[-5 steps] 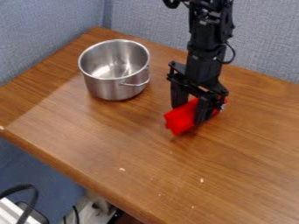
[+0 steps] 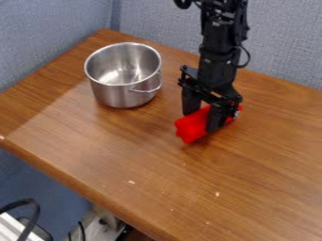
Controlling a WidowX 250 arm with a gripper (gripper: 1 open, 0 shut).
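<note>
A black robot arm reaches down from the top centre to a red block (image 2: 194,130) lying on the wooden table (image 2: 113,169). Its gripper (image 2: 209,111) is low over the red block, with the fingers around its upper part; whether they are closed on it is hard to tell. A steel pot (image 2: 122,75) with side handles stands to the left of the gripper, apart from it.
Grey-blue padded walls rise behind and to the left of the table. The front and right of the tabletop are clear. Cables and some hardware show beyond the table edge at the bottom left.
Since a second ago the gripper has shifted slightly to the left, and the red block with it. The pot has not moved.
</note>
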